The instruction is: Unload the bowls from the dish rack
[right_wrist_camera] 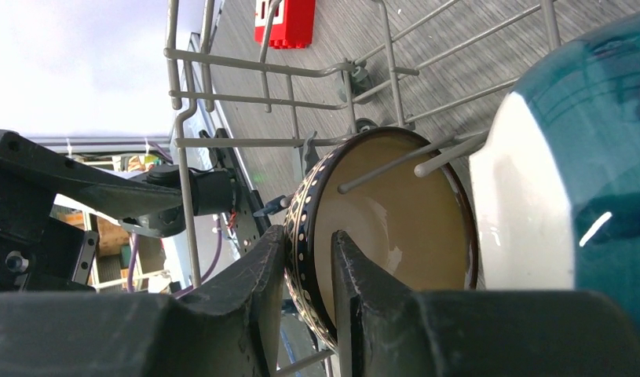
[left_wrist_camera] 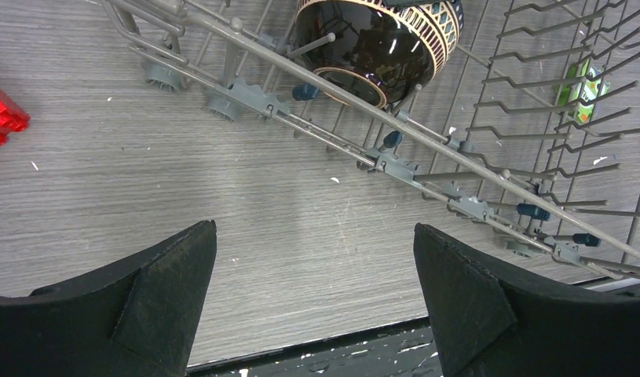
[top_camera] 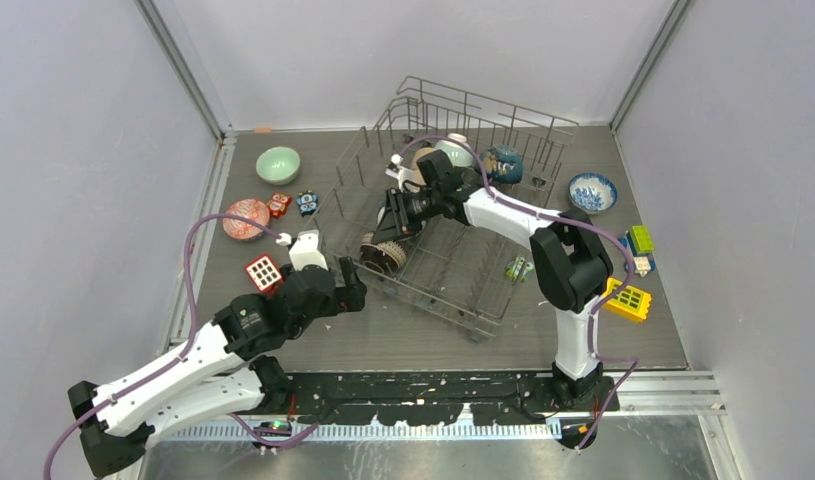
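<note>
A dark brown bowl with a patterned rim band (top_camera: 383, 258) leans on its side at the front left of the dish rack (top_camera: 453, 318). The right wrist view shows my right gripper with one finger outside and one inside the rim of this brown bowl (right_wrist_camera: 387, 228); whether they clamp it is unclear. A teal-and-white bowl (right_wrist_camera: 528, 188) stands close beside it. Farther back in the rack are a pale bowl (top_camera: 456, 150) and a blue bowl (top_camera: 503, 164). My left gripper is open and empty, in front of the rack's left corner.
On the table lie a green bowl (top_camera: 278, 165) and a red-patterned bowl (top_camera: 246, 219) at left, and a blue-and-white bowl (top_camera: 592, 193) at right. Toy blocks, such as a red one (top_camera: 264, 272) and a yellow one (top_camera: 628, 301), sit near both sides. Rack wires surround the right gripper.
</note>
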